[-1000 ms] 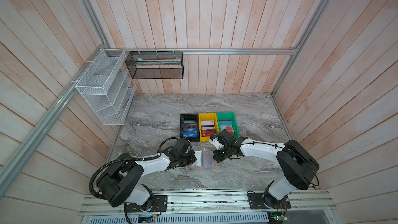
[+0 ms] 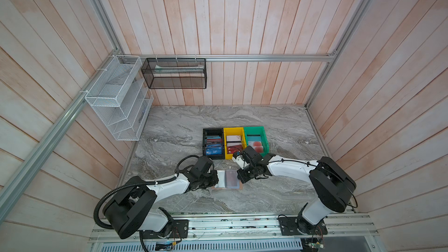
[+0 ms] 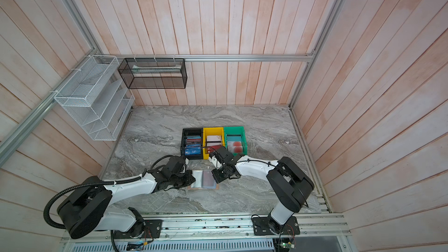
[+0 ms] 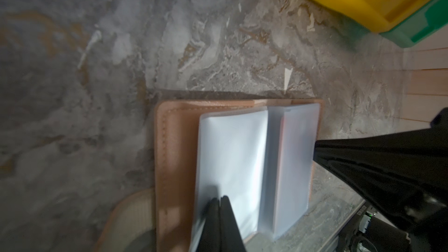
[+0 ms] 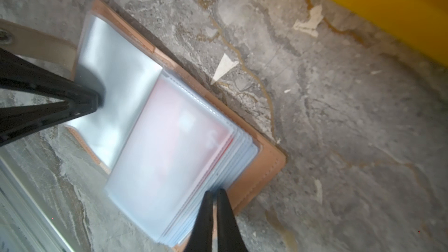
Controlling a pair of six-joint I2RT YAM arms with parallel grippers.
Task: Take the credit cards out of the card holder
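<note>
A tan card holder point(image 4: 173, 168) lies open on the marble table between my arms. Its clear sleeves point(image 5: 168, 154) form a white page on the left and a stack on the right with a reddish tint inside. In the left wrist view my left gripper is shut at the white page, with nothing clearly between its fingers. In the right wrist view my right gripper is shut at the outer edge of the sleeve stack; whether it pinches a thin sleeve edge cannot be told.
Behind the holder stand a black tray point(image 2: 205, 142), a yellow tray point(image 2: 234, 130) and a green tray point(image 2: 263, 140), all with cards. White point(image 2: 112, 112) and black point(image 2: 173, 84) wire racks hang on the walls. The table's back and sides are otherwise clear.
Both arms and the card holder have shifted slightly to the left since about a second ago.
</note>
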